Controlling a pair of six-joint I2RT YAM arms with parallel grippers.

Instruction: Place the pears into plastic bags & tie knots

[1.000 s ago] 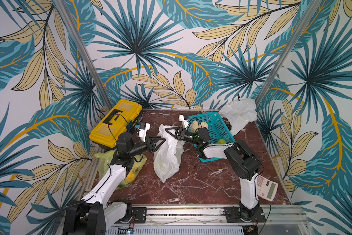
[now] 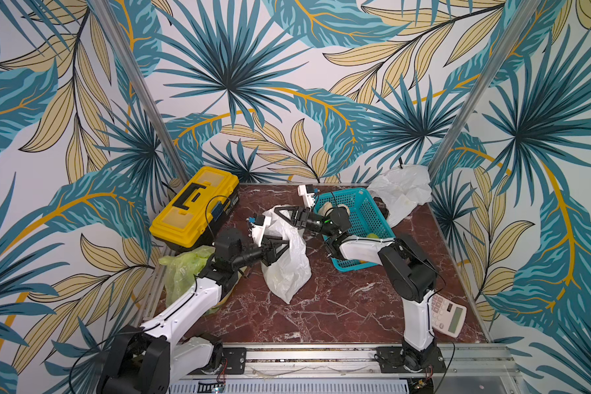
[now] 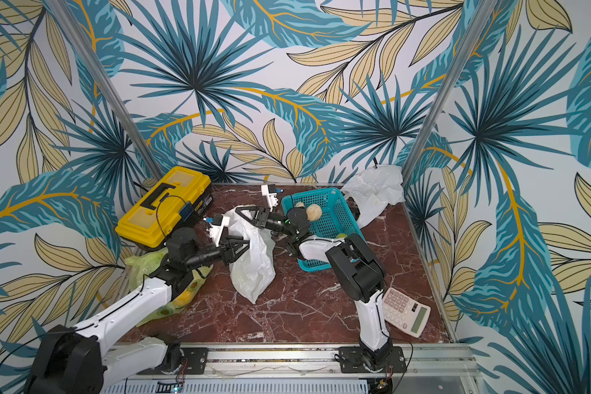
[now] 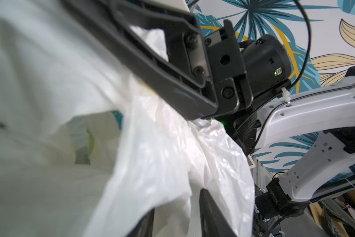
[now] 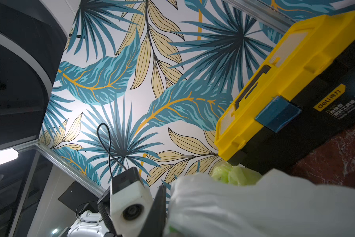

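Observation:
The crumpled white plastic bag (image 2: 288, 266) hangs in the middle of the table between both grippers. My left gripper (image 2: 287, 243) is at the bag's left side, part open; in the left wrist view its fingers (image 4: 213, 215) stand apart with white film in front of them. My right gripper (image 2: 282, 215) reaches the bag's upper edge from the right, part open. One right finger (image 5: 157, 213) shows beside the film; the other is hidden by the bag. Pale tan round fruits, apparently pears (image 3: 313, 211), lie in the teal basket (image 2: 364, 203).
A yellow toolbox (image 2: 193, 203) stands at the back left, with a green-yellow fruit-filled bag (image 2: 183, 272) in front. Another white bag (image 2: 403, 190) lies at the back right. A calculator (image 2: 447, 315) sits front right. The front middle of the table is bare.
My left gripper has moved right to the white bag, and the bag has swung slightly right. The right gripper has shifted slightly, its fingers at the bag's top edge.

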